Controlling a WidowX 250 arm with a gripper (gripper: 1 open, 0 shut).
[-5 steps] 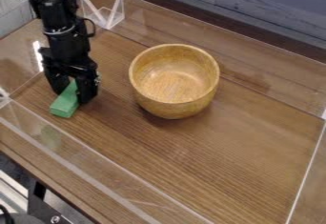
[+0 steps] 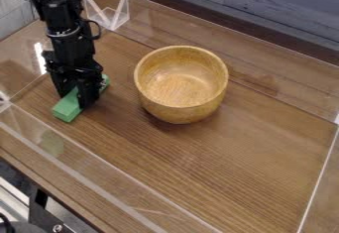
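Observation:
My gripper (image 2: 77, 90) is low over the wooden table at the left, shut on a green block (image 2: 66, 108) that lies at the table surface. The black fingers cover the upper part of the block. A bit of green also shows at the right of the fingers. A wide tan wooden bowl (image 2: 180, 82) stands to the right of my gripper, apart from it.
The wooden table (image 2: 245, 168) is clear to the right and front. A dark blue-grey ledge (image 2: 252, 14) runs along the back. Cables hang at the lower left edge.
Since a second ago my gripper has closed on the green block, covering less of it. The bowl has not moved.

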